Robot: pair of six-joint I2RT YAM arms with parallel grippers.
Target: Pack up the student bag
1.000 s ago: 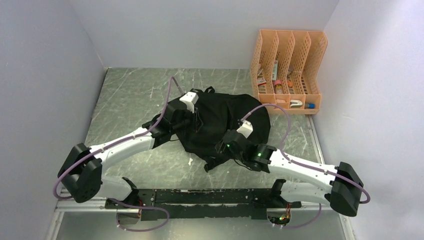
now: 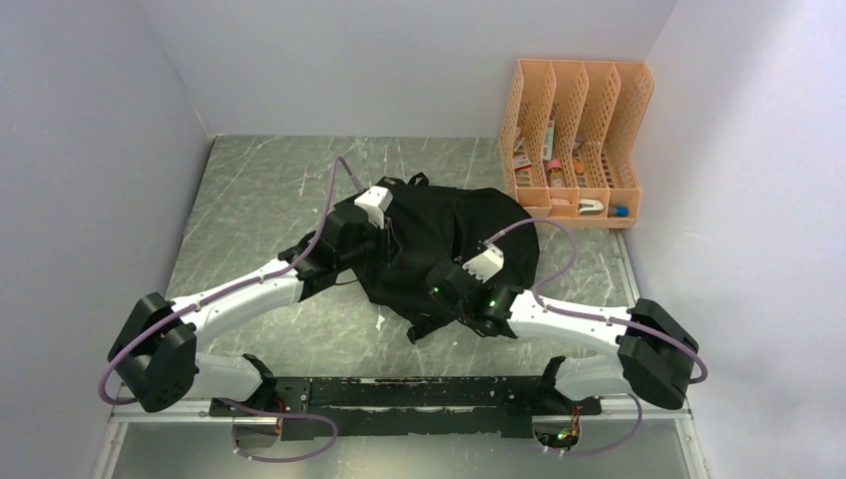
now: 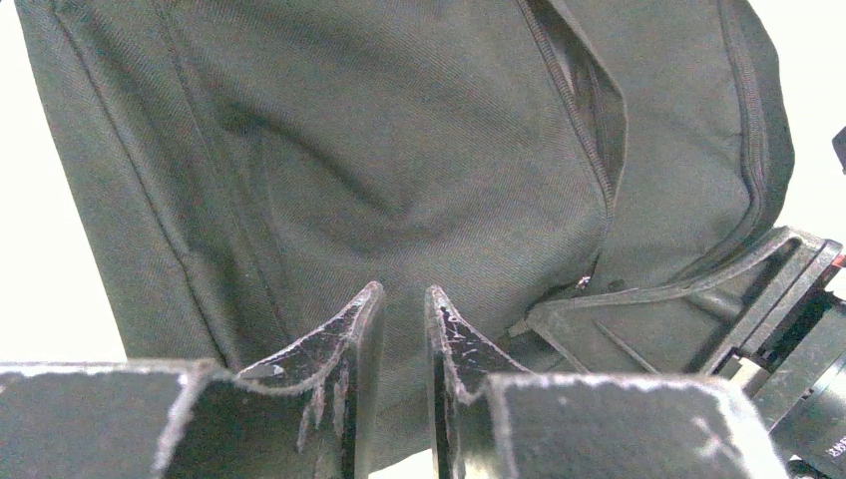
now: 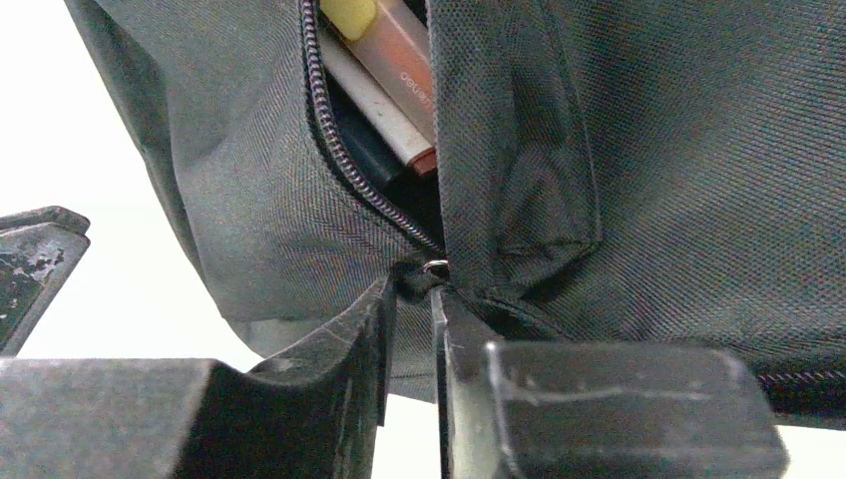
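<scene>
The black bag point(image 2: 419, 225) lies on the marbled table. In the right wrist view, its zipped pocket is part open, with an orange-and-white item point(image 4: 394, 60) and a white stick-like item point(image 4: 374, 105) inside. At the zipper's lower end, a small metal zipper pull point(image 4: 436, 266) sits by the fingertips of my right gripper. Those fingers have a narrow gap between them, with no clear hold on the pull. My left gripper is partly open over the bag's plain fabric, nothing between its fingers.
An orange mesh organizer point(image 2: 629, 150) stands at the back right, with several small items in its compartments. Bare table point(image 2: 249, 180) extends to the left of the bag. The right gripper reaches into the left wrist view's right edge, close by.
The left arm has moved slightly left; the bag looks unmoved.
</scene>
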